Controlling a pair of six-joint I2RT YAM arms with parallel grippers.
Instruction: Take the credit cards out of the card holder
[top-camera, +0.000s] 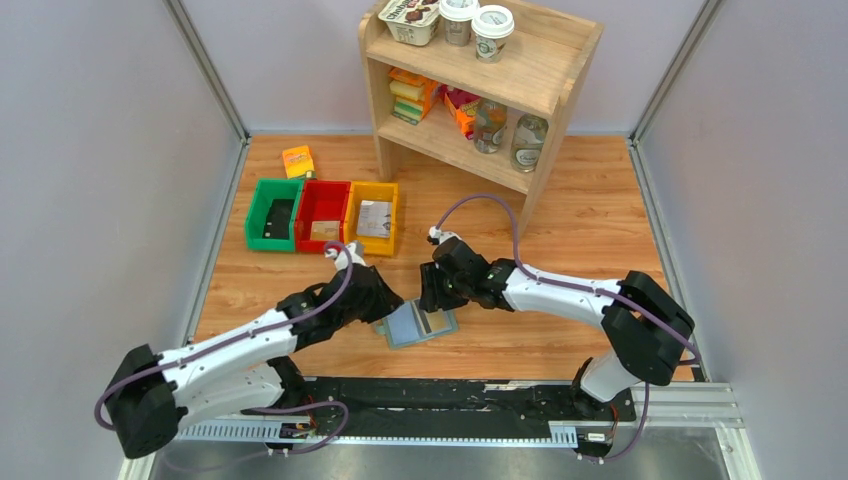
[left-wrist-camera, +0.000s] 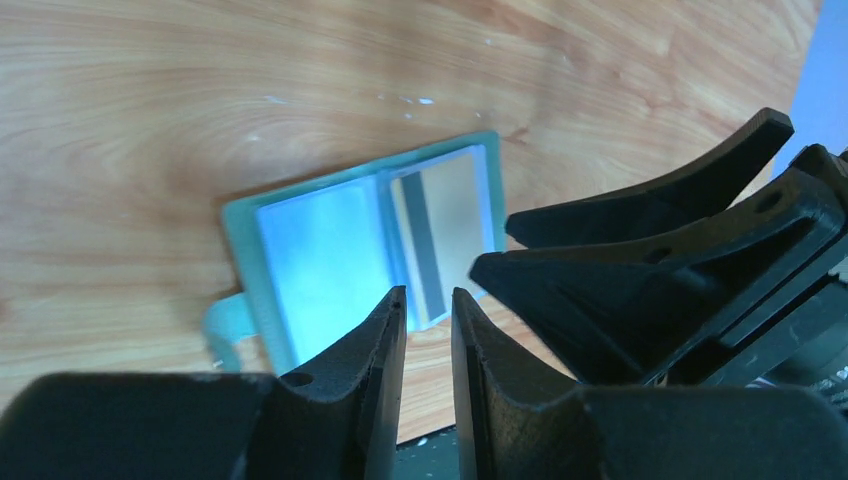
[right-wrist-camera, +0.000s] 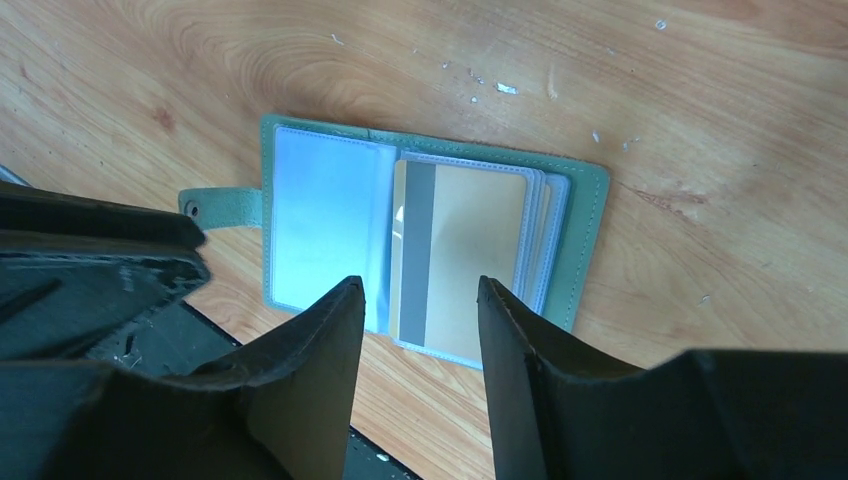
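Observation:
The teal card holder (top-camera: 405, 324) lies unfolded on the wood table, blue sleeves showing. Its right side holds a cream card with a grey stripe (right-wrist-camera: 462, 255), in sleeves; the left sleeve (right-wrist-camera: 325, 220) looks empty. My left gripper hangs above and left of the holder, its fingertips parted with nothing between them. My right gripper is over the card side, open, nothing between its fingers. In the left wrist view the right gripper's dark fingers appear close beside the holder's right edge.
Green (top-camera: 257, 215), red (top-camera: 308, 205) and yellow (top-camera: 385, 243) bins stand behind, with items inside. A wooden shelf (top-camera: 550, 60) with cups, bottles and packets stands at the back. The table is free to the right and left.

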